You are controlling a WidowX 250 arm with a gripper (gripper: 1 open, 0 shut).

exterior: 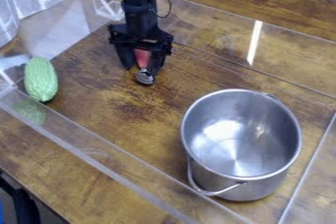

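Observation:
The black gripper (140, 49) is low over the wooden surface at the upper middle, around a small object with a red part (143, 59) and a shiny metal lower end (147, 76). The gripper partly hides this object, and whether its fingers are shut on it cannot be told. A pale green corn-like vegetable (41, 79) lies at the left. A large steel pot (239, 138) stands at the lower right.
Clear plastic walls border the wooden work area (125, 130). The middle and lower left of the surface are bare. A crumpled light sheet (33, 17) is at the upper left.

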